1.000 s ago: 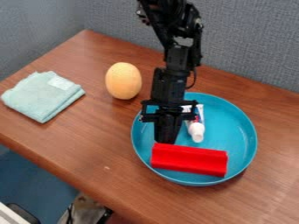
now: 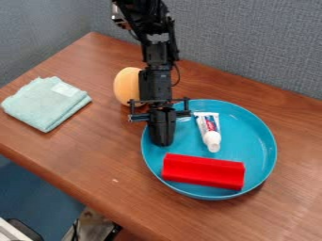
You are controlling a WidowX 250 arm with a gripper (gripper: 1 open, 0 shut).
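My black gripper (image 2: 161,132) points down over the left part of a blue round plate (image 2: 255,137), shut, with nothing seen between its fingers. To its right on the plate lies a white tube (image 2: 212,139) with printing. A red block (image 2: 201,171) lies across the plate's front. An orange egg-shaped object (image 2: 124,86) stands on the table behind my arm, partly hidden by it.
A folded pale cloth (image 2: 45,103) lies at the table's left. The wooden table (image 2: 88,160) has bare room at front left and right. Grey walls bound it behind, and its left edge drops to a blue floor.
My gripper and arm have moved left and slightly up, now covering more of the orange object and less of the white tube. The objects look unmoved.
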